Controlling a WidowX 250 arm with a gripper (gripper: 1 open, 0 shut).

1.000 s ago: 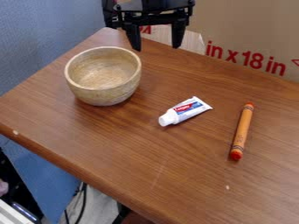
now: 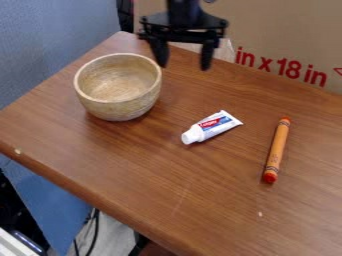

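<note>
A black gripper (image 2: 183, 52) hangs over the back of the wooden table, right of and above a woven bowl (image 2: 118, 99), its two fingers apart with nothing visible between them. The bowl is empty. A white toothpaste tube (image 2: 210, 127) lies near the middle of the table, and an orange crayon-shaped stick (image 2: 278, 149) lies to the right.
A cardboard box (image 2: 287, 40) stands behind the table, and a blue surface (image 2: 47, 100) borders it at the left. The front of the table (image 2: 160, 190) is clear. Cables show below the table's edge at lower left.
The gripper has moved slightly downward and to the right in view. The bowl, tube and orange stick have not moved.
</note>
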